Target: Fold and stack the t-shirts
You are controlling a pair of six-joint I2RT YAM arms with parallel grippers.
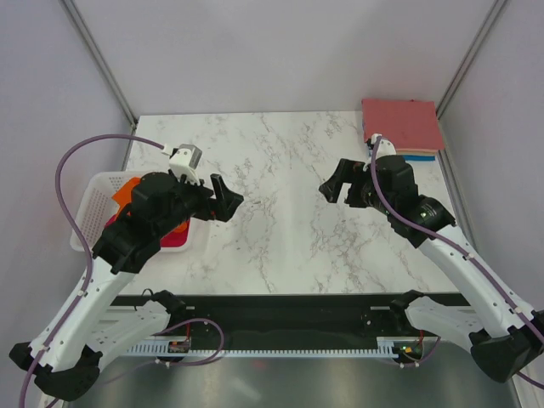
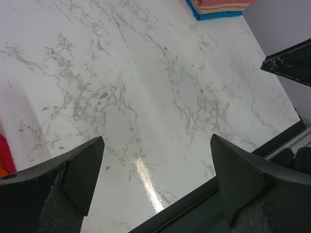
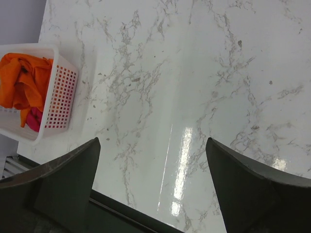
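Observation:
In the top view, a white basket (image 1: 89, 208) at the left holds crumpled orange cloth (image 3: 26, 77) and red cloth (image 3: 35, 118), partly hidden behind my left arm. A folded stack (image 1: 399, 123) lies at the back right, red on top with beige and blue beneath. My left gripper (image 1: 217, 197) hangs over the left of the table beside the basket, open and empty. My right gripper (image 1: 336, 183) hovers right of centre, in front of the stack, also open with nothing between its fingers.
The white marble table (image 1: 272, 246) is clear through the middle. Grey walls stand at both sides and the back; a dark front edge runs below the table.

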